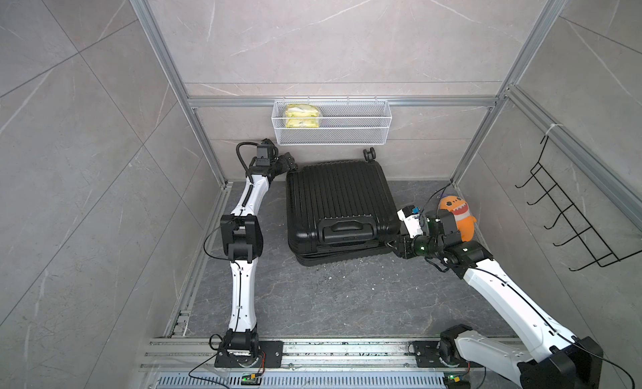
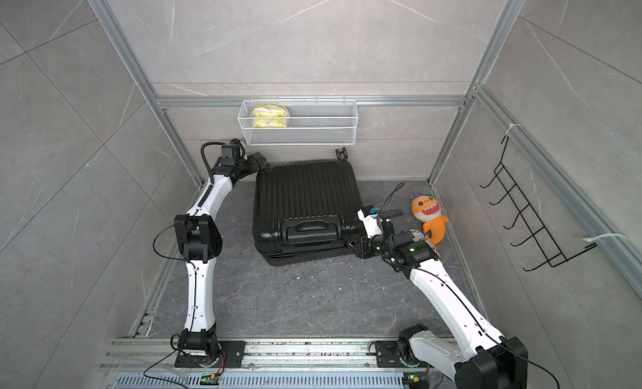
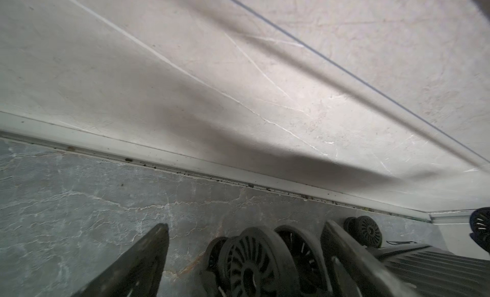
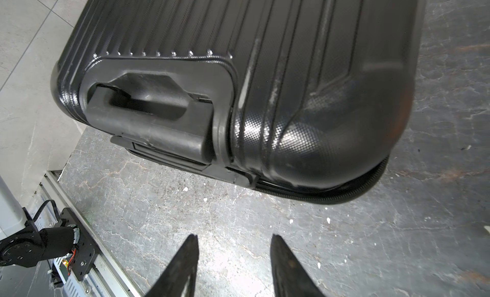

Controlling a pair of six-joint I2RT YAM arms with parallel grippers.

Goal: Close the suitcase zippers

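The black ribbed suitcase (image 1: 342, 198) lies flat on the floor, its handle (image 4: 148, 121) toward the front. Along its lower edge in the right wrist view runs a dark zipper band (image 4: 326, 197); I cannot make out a pull tab. My left gripper is at the back left corner, fingers parted. Caster wheels (image 3: 255, 263) show between those fingers; whether they touch is unclear. At the front right corner my right gripper is open, only floor visible between its fingertips.
A white wire basket (image 1: 354, 131) with a yellow package hangs on the back wall, above the suitcase. An orange toy (image 1: 460, 215) lies behind the right arm. Black hooks (image 1: 575, 222) hang on the right wall. Floor in front of the suitcase is clear.
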